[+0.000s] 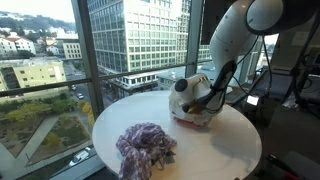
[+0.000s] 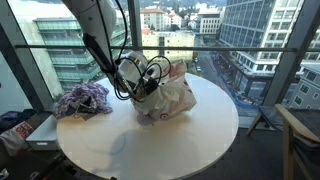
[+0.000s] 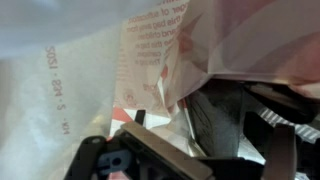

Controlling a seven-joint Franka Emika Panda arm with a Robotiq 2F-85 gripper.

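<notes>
A crumpled white plastic bag with reddish parts lies on the round white table. My gripper is down at the bag's mouth, fingers apart. In the wrist view, translucent film with printed text fills the left side and pinkish film crosses the top. A dark object shows in the gap between the fingers, and I cannot tell what it is. From exterior view 1, the bag and the arm hide the fingertips.
A crumpled purple-and-white checked cloth lies on the table, apart from the bag. The table's front area is bare. Large windows stand behind it, and a wooden chair is off to one side in exterior view 2.
</notes>
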